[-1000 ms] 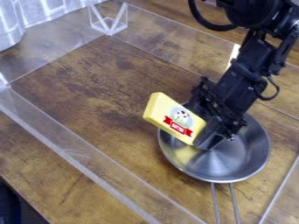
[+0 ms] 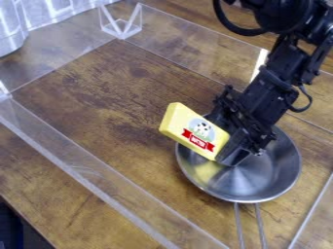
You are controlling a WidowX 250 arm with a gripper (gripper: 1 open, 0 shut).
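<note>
My black gripper [image 2: 229, 136] reaches down from the upper right into a steel pan [image 2: 260, 179], shut on a yellow box [image 2: 182, 121] with a red label and a cartoon face. The box is tilted over the pan's upper left part, partly outside the rim. The pan's wire handle points toward the bottom edge. My fingertips are largely hidden behind the box and in shadow.
The wooden table [image 2: 92, 97] is clear on the left and centre, with clear strips along its edges. A small clear plastic bracket [image 2: 120, 23] stands at the back. A white cloth lies at the top left.
</note>
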